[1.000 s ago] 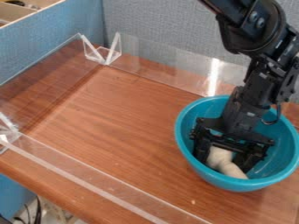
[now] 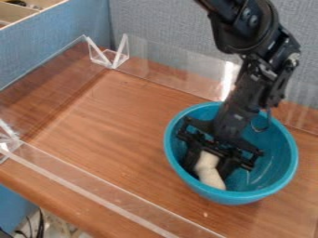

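Observation:
A teal bowl [image 2: 267,177] stands on the wooden table at the right. My black gripper [image 2: 209,145] reaches down into it from above, shut on a cream-coloured object [image 2: 209,172] that sits low inside the bowl. The object's upper end is hidden among the fingers, and its exact shape is hard to tell.
The wooden tabletop [image 2: 106,139] is bare to the left of the bowl. Clear plastic edging [image 2: 110,58] borders it, with a grey wall behind and a blue-sided box [image 2: 37,51] at the upper left. Cables lie off the lower-left edge.
The gripper and the bowl have both shifted left across the table, with the cream object still down inside the bowl between the fingers.

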